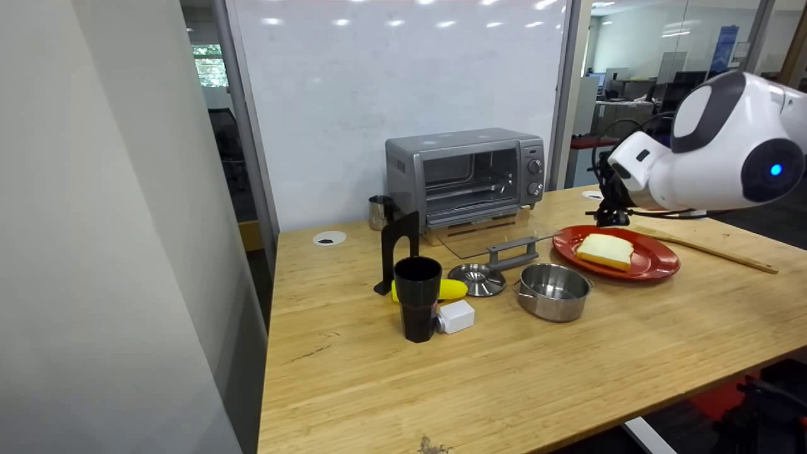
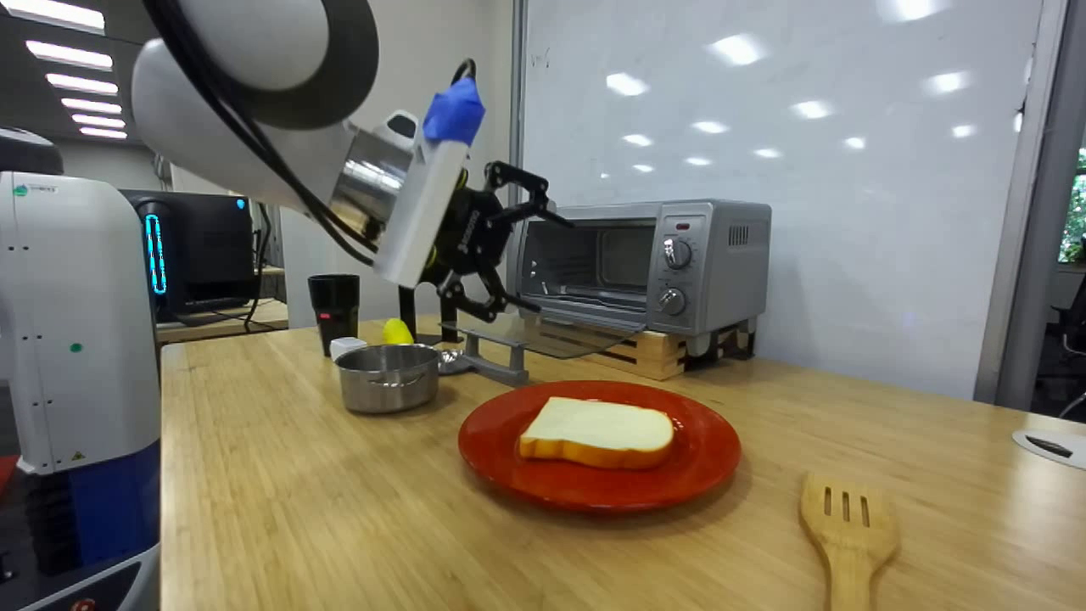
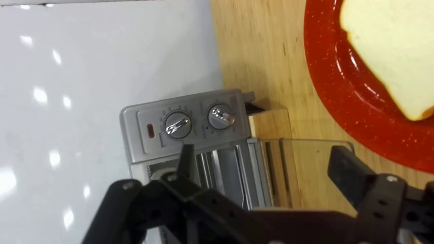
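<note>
My gripper (image 2: 540,260) is open in the air, its two fingers spread wide with nothing between them. In the wrist view the gripper shows with the toaster oven (image 3: 185,124) beyond its fingers. That grey oven (image 1: 465,178) stands against the white wall, its glass door (image 1: 488,237) lowered and its inside apparently empty. On a red plate (image 2: 489,423) lies a slice of bread (image 2: 601,426), below and apart from the gripper. A wooden spatula (image 2: 850,524) rests beside the plate.
A steel pot (image 1: 554,292), its lid (image 1: 478,280), a black cup (image 1: 417,299), a white bottle (image 1: 458,316), a yellow object (image 1: 454,290) and a black stand (image 1: 387,257) crowd mid-table. The door handle (image 1: 512,253) juts out near the pot. The front of the table is clear.
</note>
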